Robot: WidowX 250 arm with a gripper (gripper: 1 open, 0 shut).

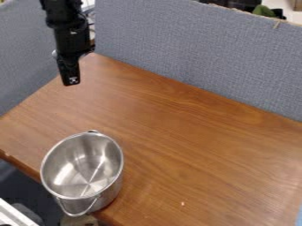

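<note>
My gripper (71, 78) hangs high at the upper left, above the back left of the wooden table, shut, with nothing visible between its fingers. A steel pot (81, 172) stands at the front left corner of the table, well below and apart from the gripper. Its visible inside looks empty.
The wooden table (195, 132) is otherwise bare. Grey padded panels (200, 48) line the back and left sides. White objects and dark floor lie beyond the front left edge.
</note>
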